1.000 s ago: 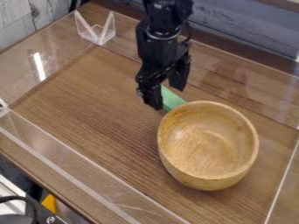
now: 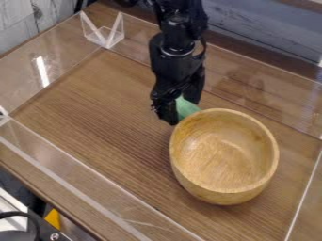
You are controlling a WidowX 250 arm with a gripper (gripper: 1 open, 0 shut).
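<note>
My black gripper [image 2: 179, 99] reaches down from the top centre, its fingers around or just over a small green object [image 2: 187, 107] at the upper left rim of a large tan bowl [image 2: 224, 155]. The gripper appears open; whether the fingers touch the green object is unclear, as they partly cover it.
The wooden table [image 2: 88, 141] is clear to the left and front left. A clear wire-like holder [image 2: 104, 28] stands at the back left, near the table's edge. Cables show at the lower left corner, off the table.
My gripper has moved a little right and down toward the green object, which is now more hidden behind the fingers. The bowl looks unmoved.
</note>
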